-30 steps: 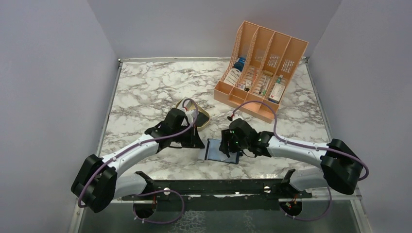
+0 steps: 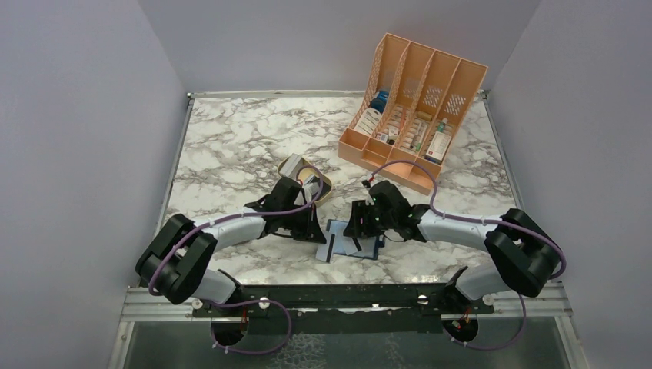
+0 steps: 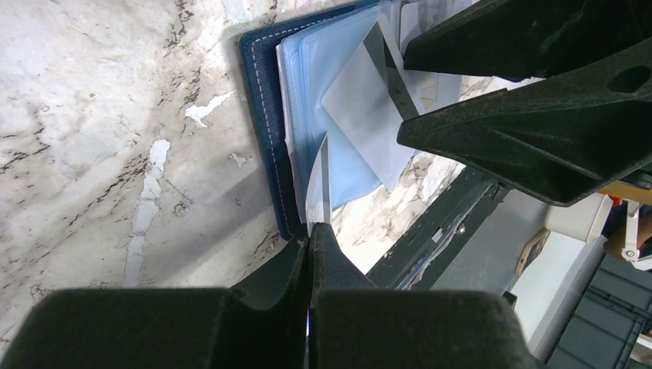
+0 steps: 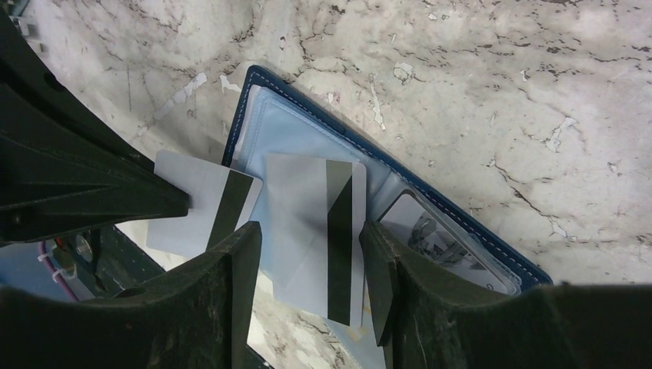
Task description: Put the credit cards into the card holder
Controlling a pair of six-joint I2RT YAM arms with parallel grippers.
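Observation:
The blue card holder [image 2: 338, 229] lies open on the table, its clear sleeves [image 4: 288, 131] facing up. My left gripper is shut on a white card [image 3: 318, 181] with a dark stripe, held at the holder's edge. A second striped white card [image 4: 300, 231] lies on the sleeves. My right gripper stands open over it, a fingertip at either side; whether they touch it I cannot tell. A printed card [image 4: 434, 242] shows in a clear sleeve at the holder's other end.
Behind the arms are a tan tray [image 2: 327, 192] with cards and a peach compartment organiser [image 2: 361, 154] with assorted items. The back left of the marble table [image 2: 231, 131] is clear. The table's front edge is close to the holder.
Over the last second my left gripper moved slightly right and down in the top view with its card. The right arm shifted slightly and the card beneath it shows more clearly.

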